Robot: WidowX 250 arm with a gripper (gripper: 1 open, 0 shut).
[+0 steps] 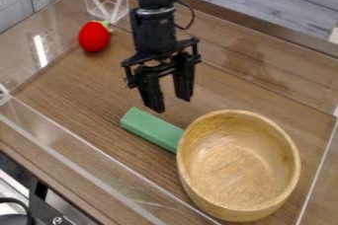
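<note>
My black gripper [166,93] hangs over the wooden table, its fingers apart with nothing seen between them. Just below it lies a green block [150,126], elongated, its right end against or partly behind a large round yellow bowl [235,191]. A red object [94,36], round like a tomato, rests at the back left, left of the arm.
The wooden table [264,71] is clear at the back right and at the left front. A clear plastic item stands behind the red object. The table's edge runs along the lower left, with cables beyond it.
</note>
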